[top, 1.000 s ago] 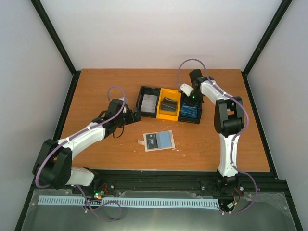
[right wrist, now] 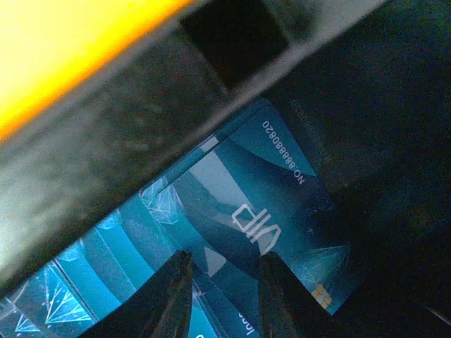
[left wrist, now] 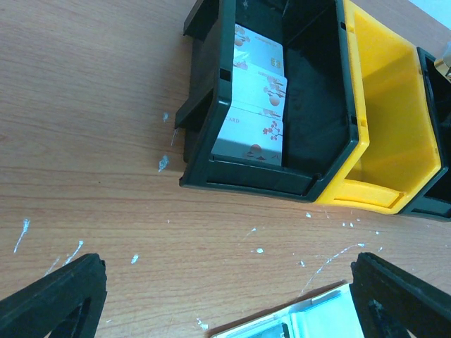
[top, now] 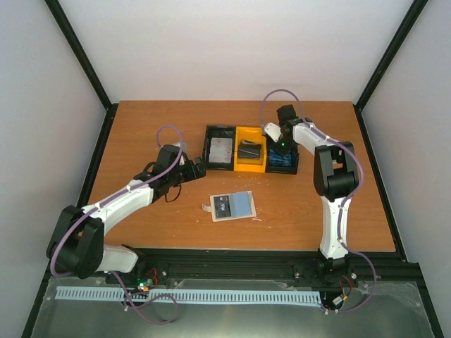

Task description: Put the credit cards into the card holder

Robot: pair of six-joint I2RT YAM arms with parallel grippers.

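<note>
In the right black bin lie several overlapping blue cards. My right gripper is down in that bin over the blue cards, its narrow fingers part open with a gap between them. Card surface shows behind the gap, and contact with a card cannot be made out. White patterned cards fill part of the left black bin; dark cards lie in the yellow bin. The card holder, with a dark and a light-blue part, lies flat in front. My left gripper stands wide open and empty, left of the bins.
The three bins stand joined in a row at the table's middle. Bare wooden table surrounds the holder. The yellow bin's wall runs close beside my right gripper. Small white scraps are scattered on the wood.
The bin row has shifted slightly to the right and turned a little, its right end moving toward the back. My right gripper has moved only slightly; the left arm and the holder look still.
</note>
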